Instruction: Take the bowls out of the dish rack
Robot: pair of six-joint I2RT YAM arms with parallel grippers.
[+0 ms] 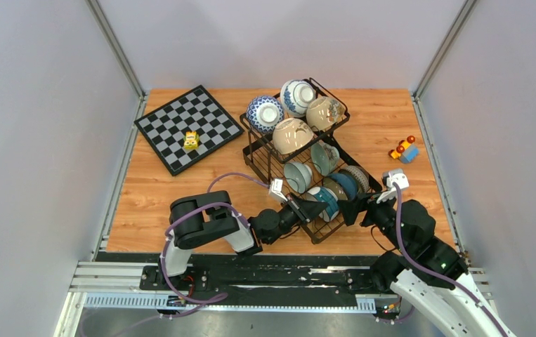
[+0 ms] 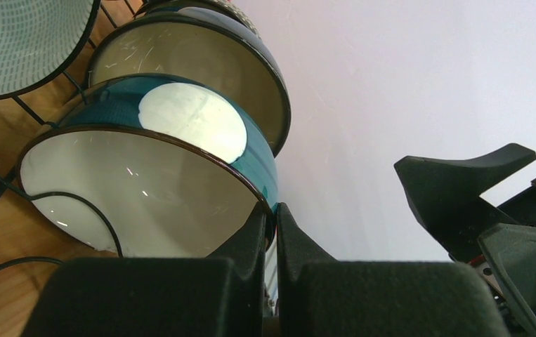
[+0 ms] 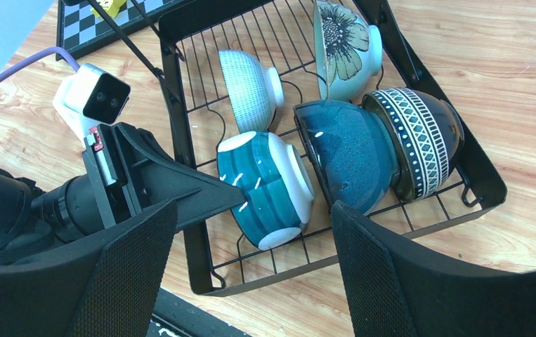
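My left gripper is shut at the edge of the teal-and-white bowl (image 3: 261, 189), with the thin brown rim running down between its fingertips. This bowl lies on its side in the lower tier of the black dish rack (image 3: 321, 265), white inside facing left. My right gripper hangs over the rack's front part, fingers apart and empty, the teal bowl seen beyond the gap. Behind that bowl stand a dark blue bowl (image 3: 349, 156) and a black bowl with a white patterned band (image 3: 419, 140). A pale bowl (image 3: 251, 90) and a flower-patterned bowl (image 3: 347, 50) stand farther back.
On the upper tier several bowls rest upside down, among them a beige bowl (image 1: 292, 136) and a blue-patterned bowl (image 1: 265, 113). A chessboard (image 1: 168, 133) with a yellow toy (image 1: 191, 140) lies left; a colourful toy (image 1: 407, 152) sits right. Table on both sides is mostly bare.
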